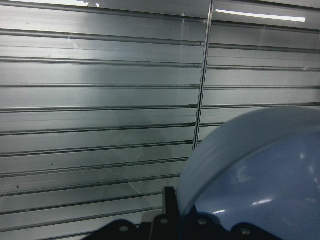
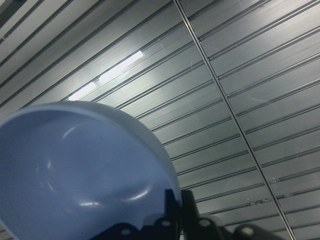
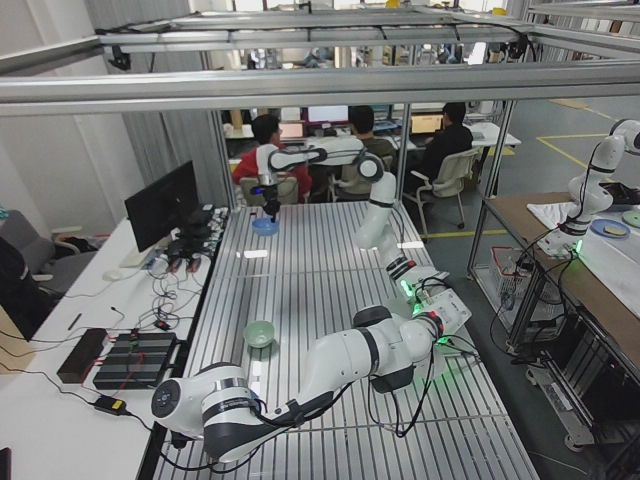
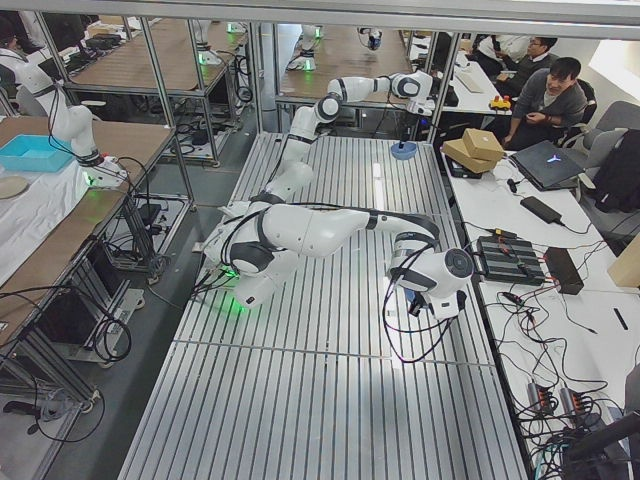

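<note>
In the left wrist view a blue bowl (image 1: 260, 180) fills the lower right, its rim between the fingertips of my left gripper, which is shut on it. The right wrist view has another blue bowl (image 2: 85, 165) at lower left, with my right gripper shut at its rim. One blue bowl (image 3: 265, 227) is at the table's far end in the camera left view; another (image 4: 403, 150) is at the far end in the camera right view. A green bowl (image 3: 259, 334) sits mid-table. The nearer arm largely hides its gripper in both camera views.
The slatted metal table (image 4: 310, 420) is mostly clear around the arms. Side desks hold a monitor (image 3: 160, 205), black boxes and cables. Frame posts and beams surround the table, and people sit beyond it.
</note>
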